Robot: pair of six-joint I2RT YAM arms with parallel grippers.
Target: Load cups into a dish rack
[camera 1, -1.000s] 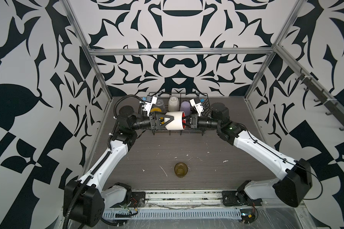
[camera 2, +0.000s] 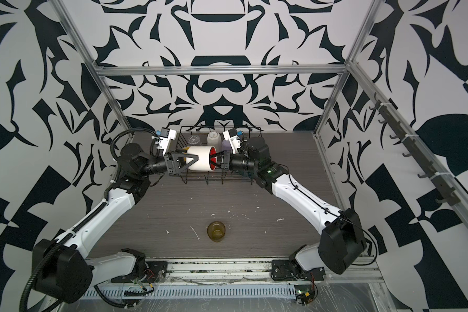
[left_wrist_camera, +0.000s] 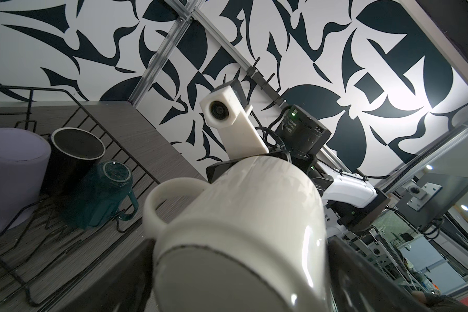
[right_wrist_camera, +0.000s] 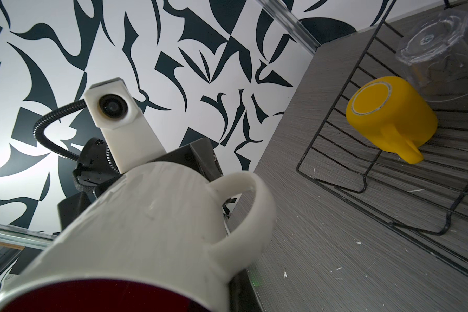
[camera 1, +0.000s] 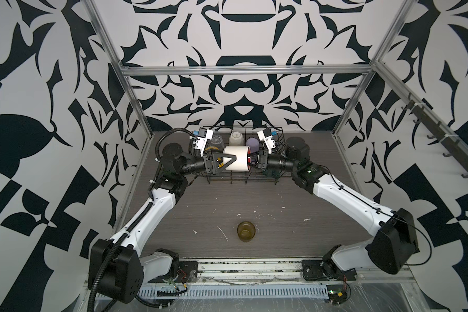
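A white mug with a red inside (camera 1: 236,158) hangs sideways in the air, level between both grippers, in front of the dish rack (right_wrist_camera: 298,165). My right gripper (camera 1: 251,160) is shut at the mug's mouth, on its rim side; its fingertips are partly hidden. My left gripper (camera 1: 232,159) stands open around the mug's base end, as the left wrist view shows with a blurred finger on each side. In the right wrist view the mug's handle (right_wrist_camera: 260,223) points toward the rack. An amber glass (camera 1: 246,231) sits on the near table.
In the rack sit a yellow cup (right_wrist_camera: 392,117), a clear cup (right_wrist_camera: 436,46), a lavender cup (left_wrist_camera: 15,171), a black cup (left_wrist_camera: 75,148), a teal mug (left_wrist_camera: 101,192) and an off-white cup (camera 1: 236,137). The table (camera 1: 296,208) between rack and amber glass is clear.
The mug and my right gripper have shifted slightly left and toward the back together, and the mug has levelled out. My left gripper has barely moved.
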